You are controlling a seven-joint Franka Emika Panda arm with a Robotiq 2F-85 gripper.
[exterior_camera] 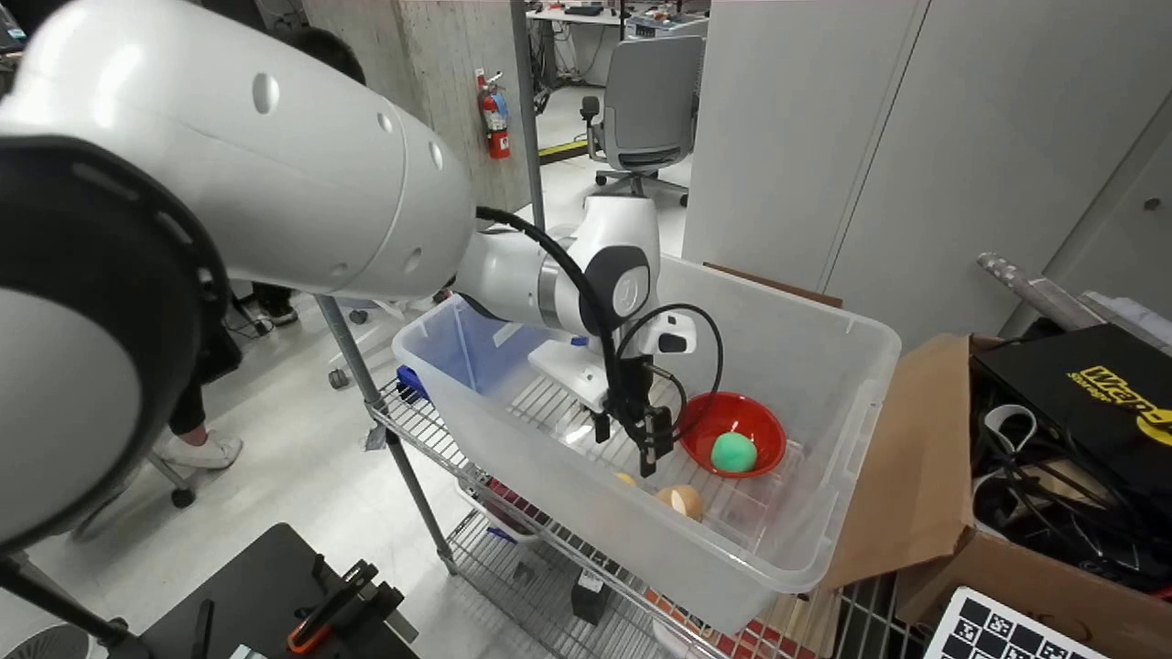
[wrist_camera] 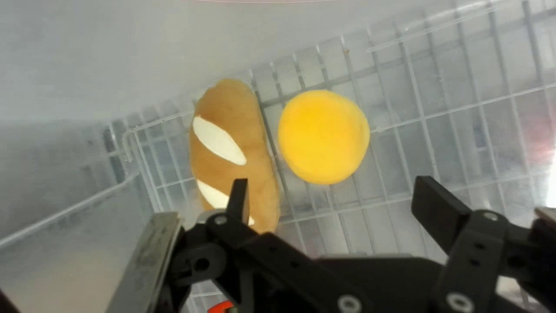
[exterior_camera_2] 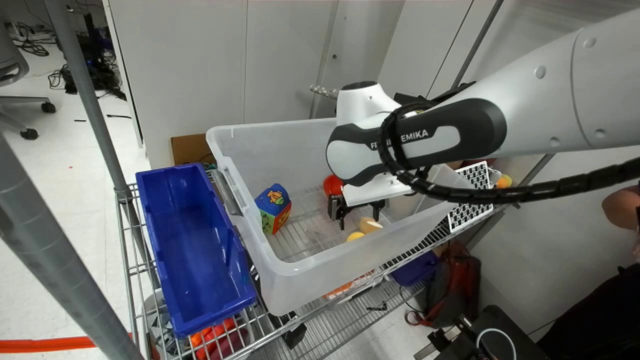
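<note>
My gripper hangs open inside the clear plastic bin (exterior_camera: 868,439), its two black fingers wide apart with nothing between them. Ahead of the fingers in the wrist view lies a round yellow ball (wrist_camera: 323,137) on the bin floor. To its left is a brown toy bread loaf (wrist_camera: 234,141) with white slashes, partly covered by the left finger. A red bowl (exterior_camera: 777,432) with a green ball (exterior_camera: 733,451) in it stands inside the bin, beyond the gripper in exterior view 1.
A colourful soft cube (exterior_camera_2: 274,208) sits against one side of the bin. An empty blue tray (exterior_camera_2: 198,264) is outside it on the wire shelf. The bin's tall walls surround the gripper; bare floor lies between cube and gripper.
</note>
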